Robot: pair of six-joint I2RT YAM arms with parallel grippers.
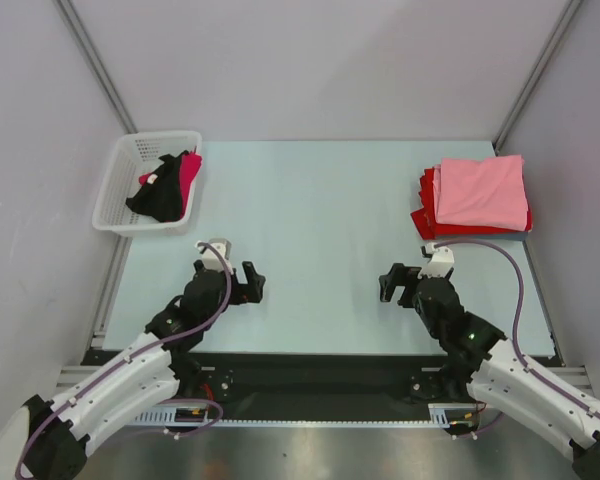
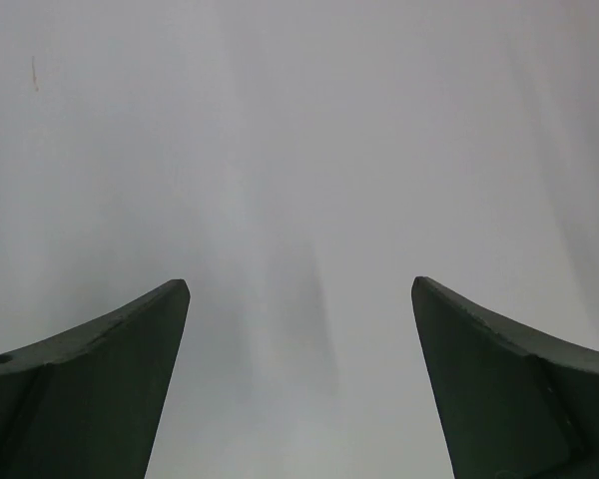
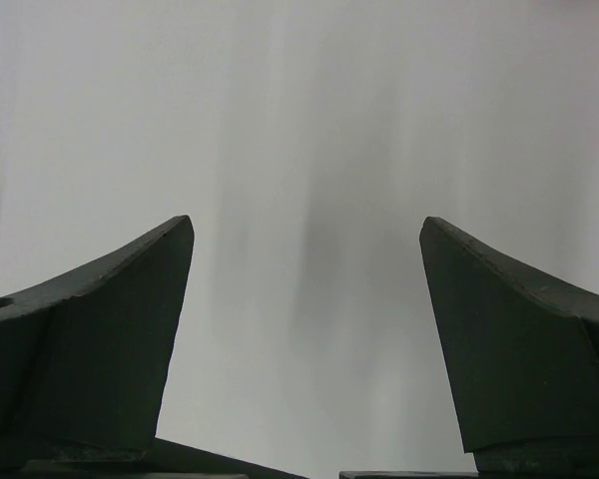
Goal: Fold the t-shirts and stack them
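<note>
A white basket [image 1: 110, 200] at the back left holds crumpled black cloth [image 1: 162, 190] and magenta cloth [image 1: 188, 170]. At the back right lies a stack of folded shirts, pink [image 1: 478, 190] on top of red [image 1: 426, 226]. My left gripper hovers over the bare table in front of the basket, open and empty. My right gripper is likewise open over bare table, in front and to the left of the stack, with nothing between its fingers.
The middle of the white table [image 1: 310, 230] is clear. Walls and metal rails border it at the back and both sides.
</note>
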